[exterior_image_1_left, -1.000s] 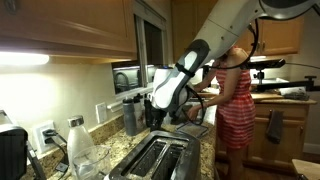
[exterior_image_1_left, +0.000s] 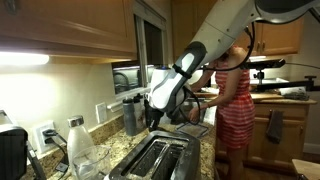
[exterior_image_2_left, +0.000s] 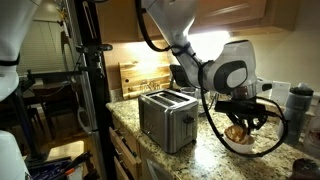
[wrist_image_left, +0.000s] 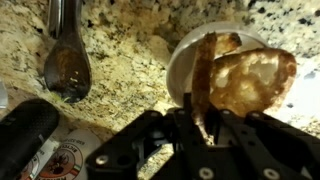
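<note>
In the wrist view my gripper is shut on a browned slice of bread (wrist_image_left: 203, 72), seen nearly edge-on between the fingers. Below it, more toasted bread (wrist_image_left: 255, 82) lies in a small round white bowl (wrist_image_left: 180, 72). Exterior view 2 has the gripper (exterior_image_2_left: 241, 124) pointing down over this bowl, with browned bread (exterior_image_2_left: 237, 133) at its tips. Whether the held slice touches the bread underneath cannot be made out. In exterior view 1 the fingertips are hidden.
A silver toaster (exterior_image_2_left: 168, 120) stands left of the bowl on the speckled counter. By the bowl, the wrist view has a dark spoon (wrist_image_left: 67, 65) and a dark container (wrist_image_left: 28, 132). A tall grey bottle (exterior_image_2_left: 298, 105) rises at the right. A person in a striped dress (exterior_image_1_left: 235, 115) stands behind the arm.
The arm has shifted only slightly over the counter in exterior view 1. Nothing else there has visibly moved.
</note>
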